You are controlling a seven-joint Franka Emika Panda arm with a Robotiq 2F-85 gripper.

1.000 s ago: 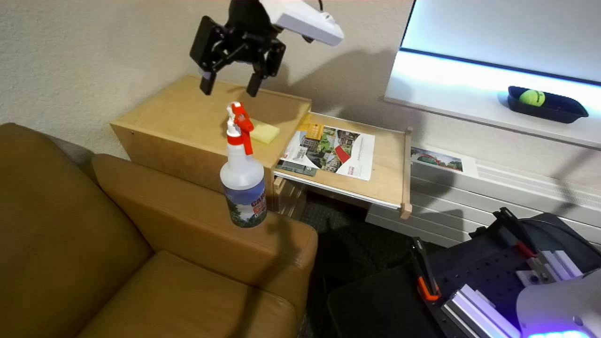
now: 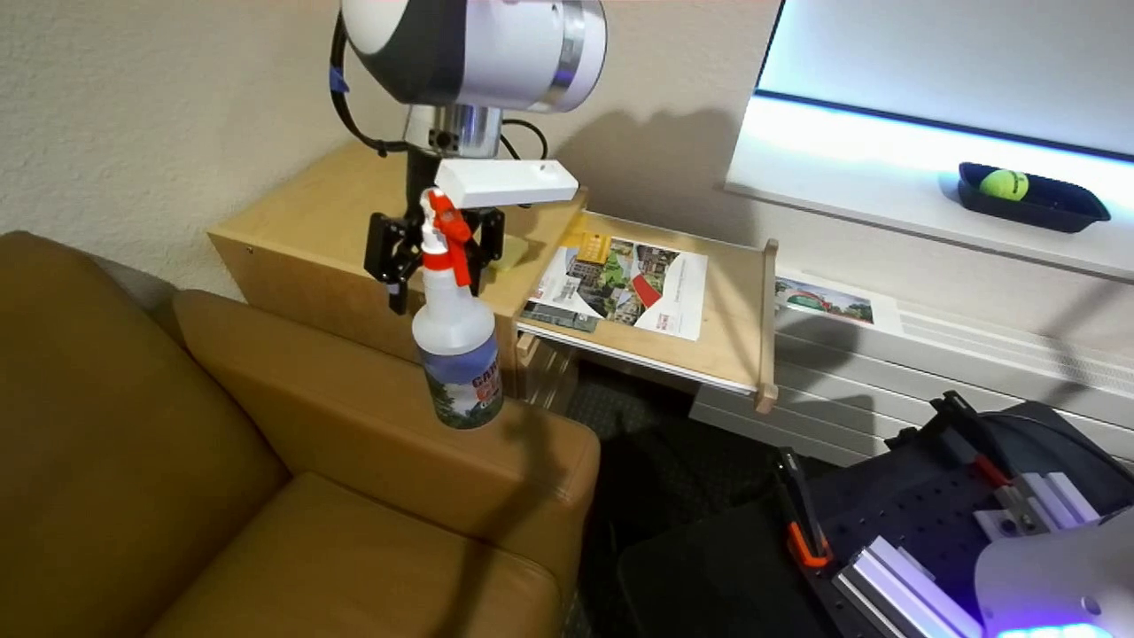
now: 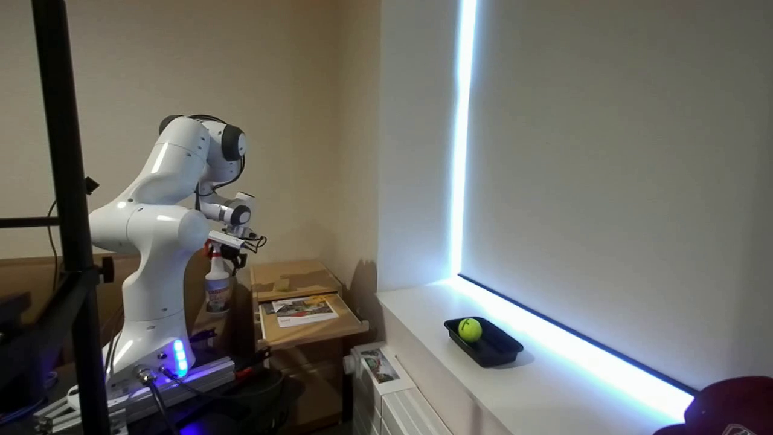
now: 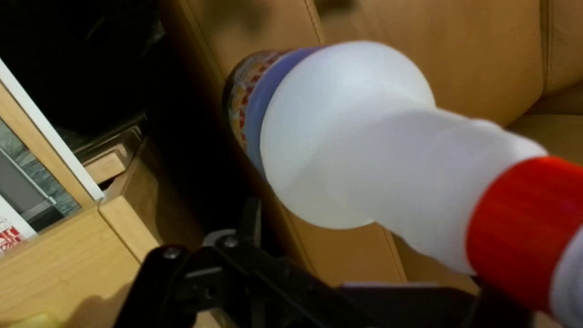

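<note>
A white spray bottle [image 2: 454, 319] with a red trigger [image 2: 452, 236] and a picture label stands upright on the brown sofa's armrest [image 2: 547, 452]. My gripper [image 2: 437, 289] is open, one finger showing on each side of the bottle's red collar in exterior view 1. Whether the fingers touch the bottle cannot be told. Across the wrist view, the bottle's white body [image 4: 350, 136] and red collar [image 4: 524, 229] lie large and slanted. One black finger [image 4: 250, 221] shows below it, clear of the bottle; the other is mostly hidden at lower right.
Behind the armrest is a wooden cabinet [image 2: 303, 218] with a yellow pad [image 2: 512, 252] on top. Its drawer [image 2: 733, 282] is pulled out, with printed papers [image 2: 680, 292] inside. A black tray [image 3: 482, 344] holding a tennis ball [image 3: 469, 330] rests on the windowsill.
My arm has come down from above the cabinet, bringing the open gripper to the height of the bottle's head and neck. The bottle stands where it was.
</note>
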